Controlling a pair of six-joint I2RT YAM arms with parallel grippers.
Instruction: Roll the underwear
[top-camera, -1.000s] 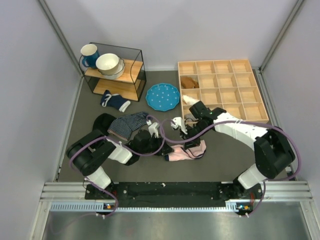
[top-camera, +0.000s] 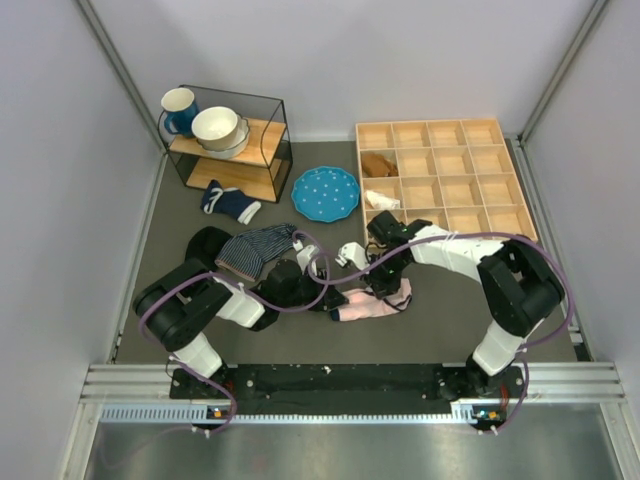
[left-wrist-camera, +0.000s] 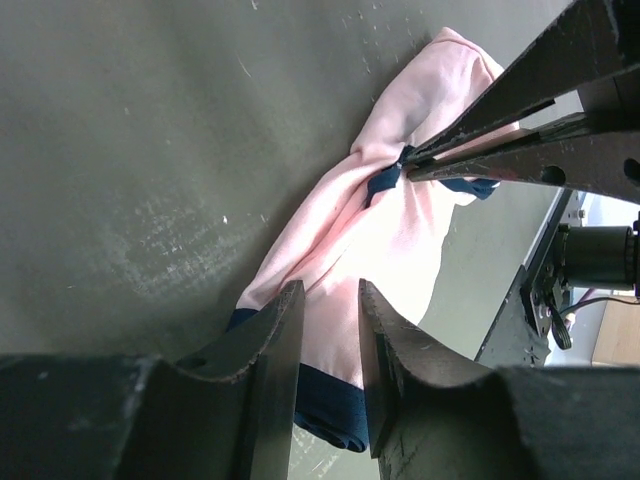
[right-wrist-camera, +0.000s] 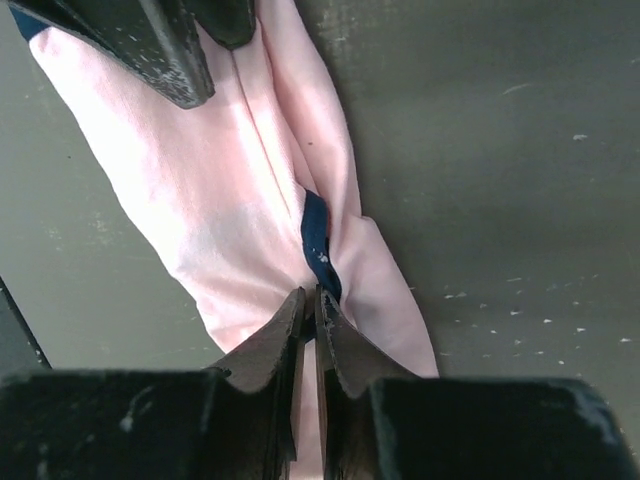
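Note:
The underwear (top-camera: 368, 305), pink with navy edging, lies on the dark table at front centre. My left gripper is partly open over one end, its fingers apart with pink fabric showing in the gap; a navy hem (left-wrist-camera: 332, 405) lies below. Over the middle of the cloth, my right gripper has its fingertips nearly together on a navy strip (right-wrist-camera: 316, 235) of edging. The left wrist view shows that strip bunched at the right fingertips. In the top view both arms cover parts of the cloth.
A wooden compartment tray (top-camera: 450, 175) stands at back right, a blue plate (top-camera: 325, 194) at back centre, and a rack (top-camera: 235, 160) with dishes at back left. Striped cloth (top-camera: 257, 249) and navy cloth (top-camera: 230, 202) lie on the left. The table's front strip is clear.
The right arm has moved left and down onto the middle of the underwear. The left arm shows hardly any motion, and the cloth lies in about the same place.

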